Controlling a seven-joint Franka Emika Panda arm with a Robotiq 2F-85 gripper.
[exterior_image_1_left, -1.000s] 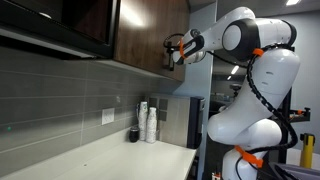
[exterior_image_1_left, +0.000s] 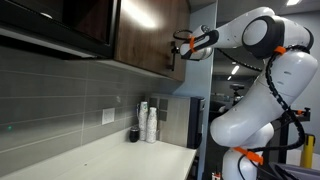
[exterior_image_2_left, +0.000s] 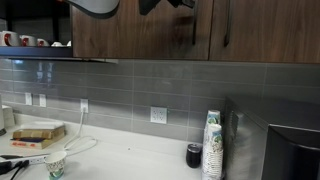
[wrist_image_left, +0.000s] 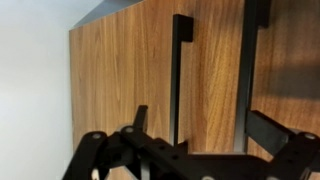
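Observation:
In the wrist view my gripper is open, with its dark fingers (wrist_image_left: 139, 119) spread wide in front of wood-grain cabinet doors (wrist_image_left: 115, 70). Two long black handles run between the fingers' lines: a left handle (wrist_image_left: 177, 80) and a right handle (wrist_image_left: 247, 75). Neither appears clasped. High up in exterior view 1, the gripper (exterior_image_1_left: 181, 44) is close to the upper cabinet (exterior_image_1_left: 143, 35); its fingertips are too small there to make out. Exterior view 2 cuts off most of the arm at the top, near the black handle (exterior_image_2_left: 194, 28).
Below lies a white counter (exterior_image_1_left: 110, 160). Patterned cup stacks (exterior_image_2_left: 213, 145), a black canister (exterior_image_2_left: 193, 155) and a dark metallic appliance (exterior_image_2_left: 275, 135) stand on it. An open shelf (exterior_image_2_left: 38, 51) with mugs adjoins the doors at left.
In exterior view 1 the gripper and forearm have shifted slightly up and to the right, a little back from the cabinet face. The counter items stay put.

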